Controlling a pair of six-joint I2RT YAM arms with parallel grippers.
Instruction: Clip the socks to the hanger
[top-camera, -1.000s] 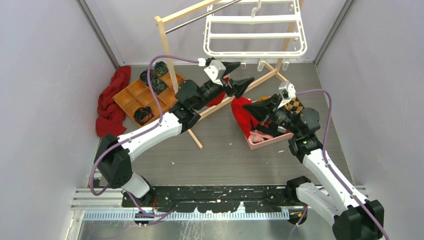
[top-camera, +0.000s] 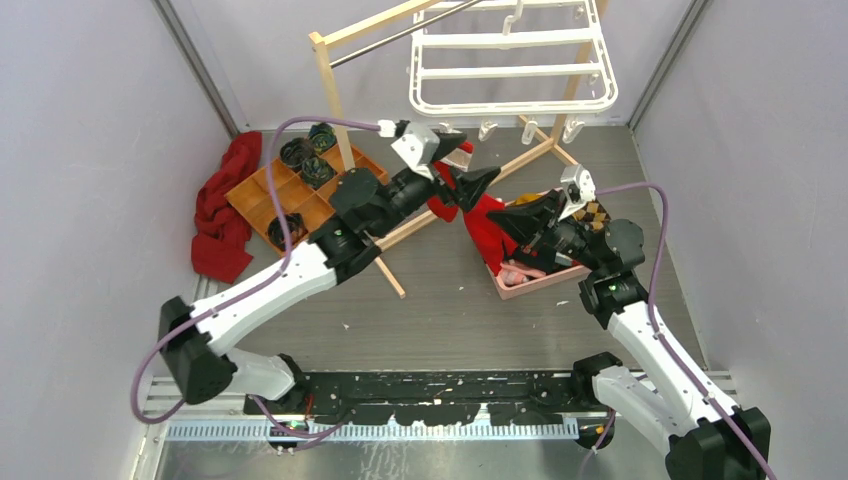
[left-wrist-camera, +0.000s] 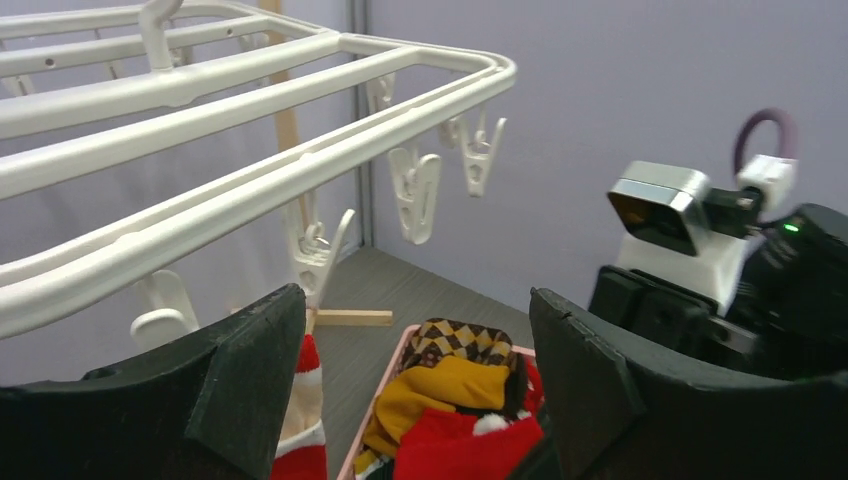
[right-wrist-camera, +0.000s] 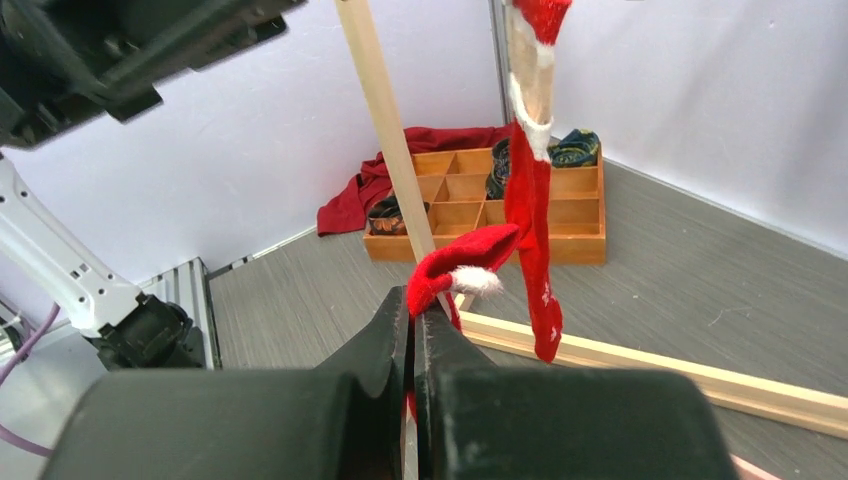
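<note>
My left gripper stands open below the front edge of the white hanger, nothing between its fingers. In the left wrist view, a red-and-white sock hangs straight beneath a white clip, beside the left finger; its join with the clip is hard to make out. The right wrist view shows that sock dangling free, its top cut off. My right gripper is shut on another red sock with a white patch, its end folded over the fingertips. More clips hang along the hanger.
A pink box of clothes lies under the right gripper. To the left are a wooden compartment tray with dark rolled items and a red cloth. A wooden stand rises near the left arm. The front floor is clear.
My left gripper shifted slightly left, and the hanging sock shows more beside it. The hanger's clips swung a little. The right arm has stayed put.
</note>
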